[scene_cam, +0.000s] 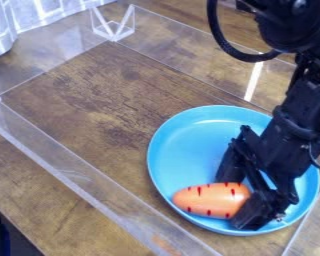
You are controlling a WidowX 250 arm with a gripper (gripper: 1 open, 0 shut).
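A toy carrot (210, 200), orange with dark red marks, lies in the lower part of a round blue plate (190, 150) on the right of the camera view. My black gripper (252, 190) is low over the plate, reaching down to the carrot's right end with its fingers open around that end. The fingers and the arm hide part of the carrot and the plate's right side, so I cannot see exactly where they touch.
The wooden surface (83, 110) is clear left of the plate. Transparent strips run along its edges, with a white bracket (112, 25) at the back and white fabric (3, 20) at the top left.
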